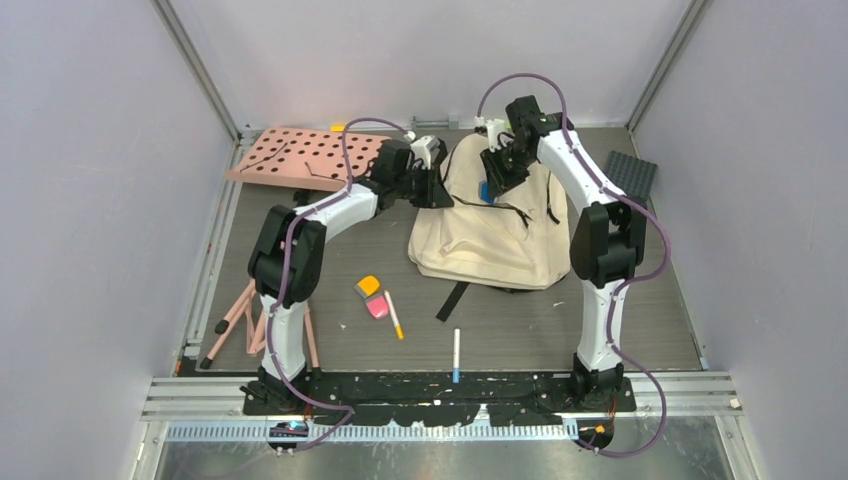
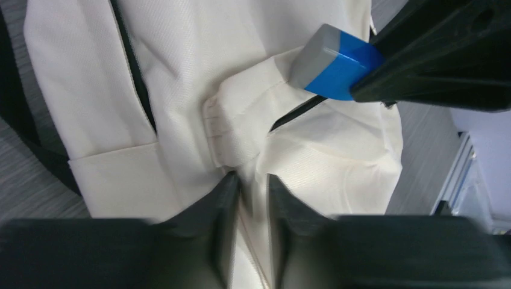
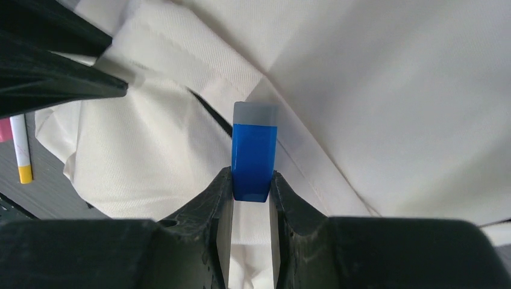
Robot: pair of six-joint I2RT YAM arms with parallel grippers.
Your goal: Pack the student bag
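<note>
The cream student bag (image 1: 490, 245) lies across the middle of the table, its dark-edged opening (image 1: 500, 207) near the two grippers. My right gripper is shut on a small blue block (image 3: 254, 156) with a grey end, held just above the bag's fabric by the opening. At the left end of that opening is my left gripper, its fingers a narrow gap apart. A fold of bag fabric (image 2: 241, 135) runs down between them; whether they touch it is blurred. The block (image 2: 337, 60) also shows in the left wrist view.
A yellow block (image 1: 367, 286), a pink block (image 1: 377, 307), an orange-ended marker (image 1: 394, 315) and a blue-ended marker (image 1: 456, 355) lie in front of the bag. A pink perforated board (image 1: 310, 158) is back left, pink legs (image 1: 240, 318) front left, a dark ridged pad (image 1: 631, 175) back right.
</note>
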